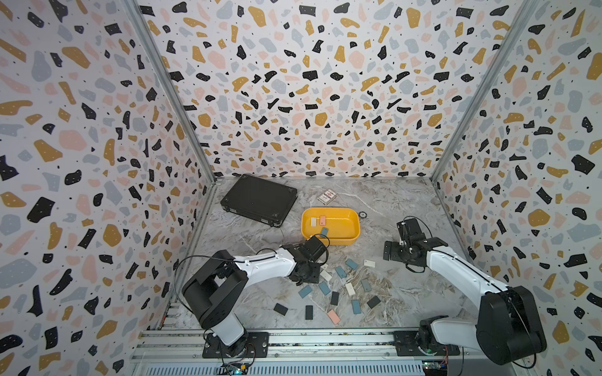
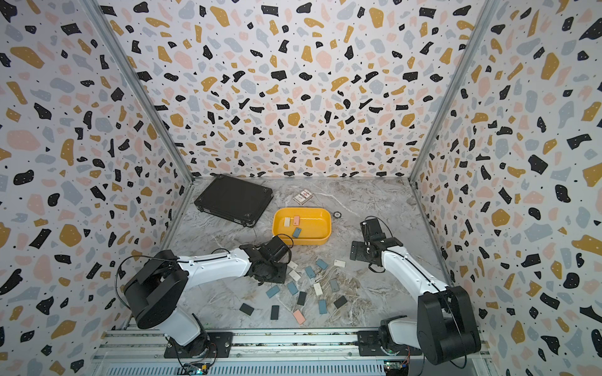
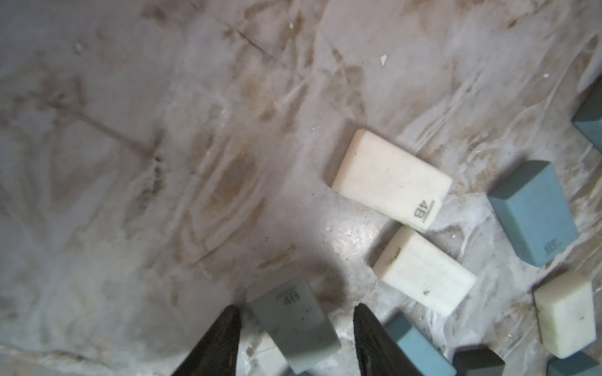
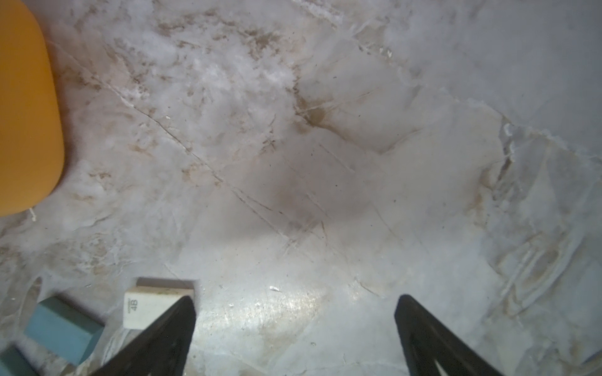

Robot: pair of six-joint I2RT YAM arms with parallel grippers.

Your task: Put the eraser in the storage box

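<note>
The yellow storage box sits at the middle of the table, holding a white, a pink and a blue eraser. Erasers lie scattered in front of it. In the left wrist view a grey-blue eraser stands between the spread fingers of my left gripper, which is open low over it; white erasers and a blue one lie to its right. My right gripper is open over bare table right of the box, with a white eraser near its left finger.
A black case lies at the back left. A small card pack is behind the box, and a small round object is at its right. The back right and right of the table are mostly clear.
</note>
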